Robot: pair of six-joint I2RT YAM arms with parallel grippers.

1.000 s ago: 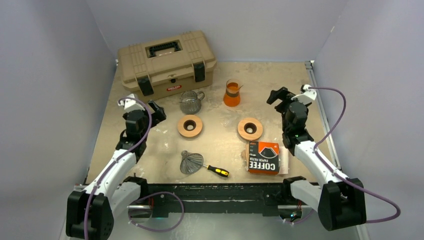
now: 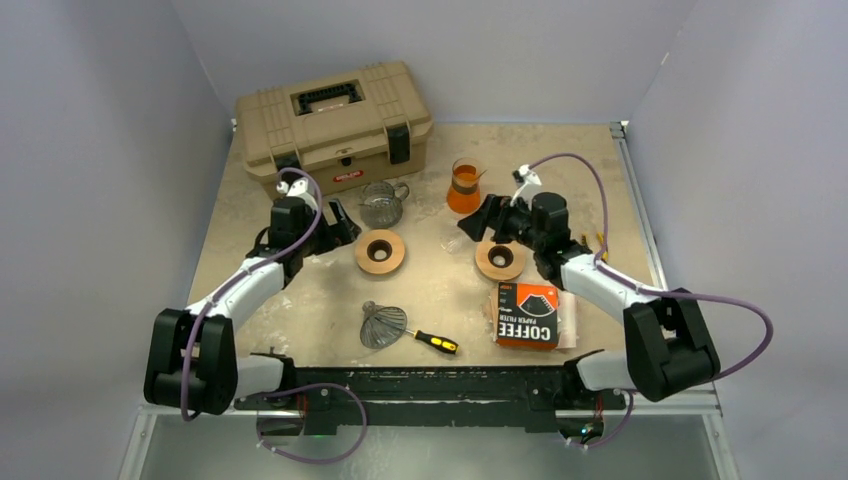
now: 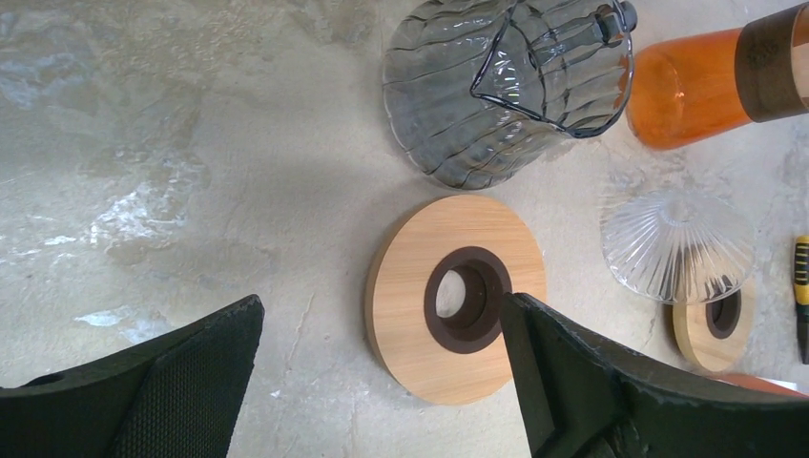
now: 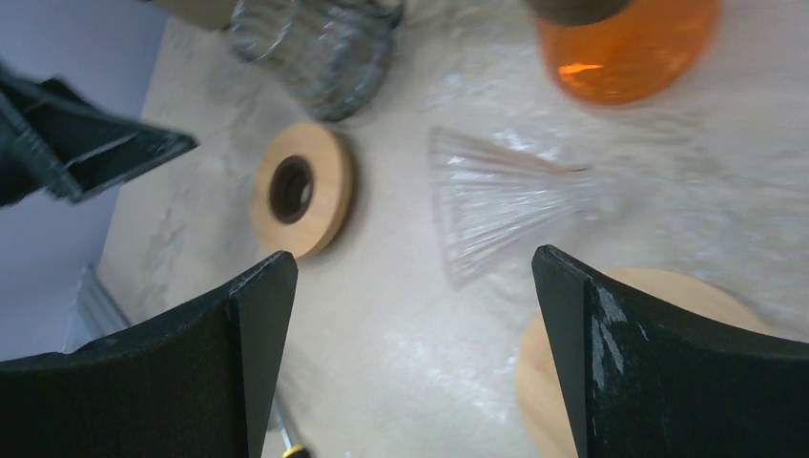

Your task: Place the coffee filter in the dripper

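A clear ribbed dripper lies on its side between the two wooden rings; it also shows, blurred, in the right wrist view. A smoky grey ribbed cone, perhaps another dripper, lies near the front. The orange and black coffee filter box is at the front right, with pale paper beside it. My left gripper stands open just left of the left wooden ring, empty. My right gripper, open and empty, hovers over the area of the clear dripper, partly covering the right wooden ring.
Toward the back stand a grey glass carafe and an orange carafe. A tan toolbox fills the back left. A yellow and black screwdriver touches the grey cone. Bare table shows between the rings and the front.
My right gripper has swung left and forward from the right side, to above the clear dripper. My left gripper has shifted a little right, closer to the left ring. The objects have stayed put.
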